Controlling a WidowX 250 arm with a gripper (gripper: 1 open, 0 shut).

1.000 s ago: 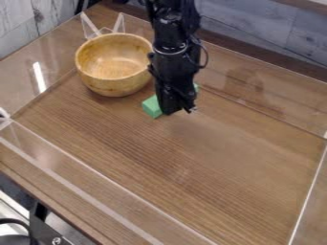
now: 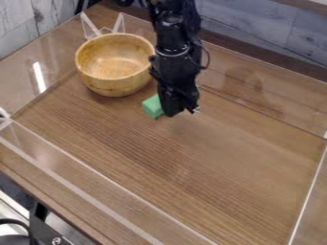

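A black gripper (image 2: 175, 100) points down from the top of the view at the middle of the wooden table (image 2: 192, 177). It is low, over the right part of a small green object (image 2: 152, 105), partly hiding it. The fingers look close together; whether anything is between them is unclear.
A yellow bowl (image 2: 115, 77) stands at the upper left, just left of the green object. The front and right of the table are bare. A grey wall runs along the back right, and cables lie at the lower left edge.
The gripper has shifted slightly, and less of the green object shows on its right side than before.
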